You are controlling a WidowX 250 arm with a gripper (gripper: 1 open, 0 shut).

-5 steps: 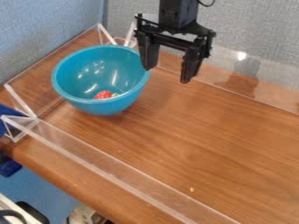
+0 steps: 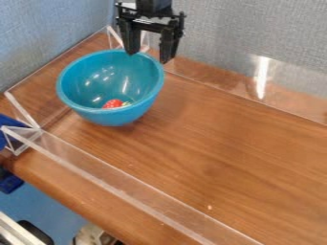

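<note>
A turquoise bowl (image 2: 141, 91) sits on the wooden surface at the left, with a small red item (image 2: 114, 104) inside it. Just behind and above the bowl, near the back wall, hangs my black gripper (image 2: 148, 42). It is open, with nothing seen between its fingers.
Clear low barriers (image 2: 153, 201) border the wooden table (image 2: 236, 163). The middle and right of the surface are empty. Grey padded walls stand at the back and left. A blue object (image 2: 10, 129) lies outside the left edge.
My gripper has moved left and back, away from the area right of the bowl to behind it, and looks smaller. The bowl has not visibly moved.
</note>
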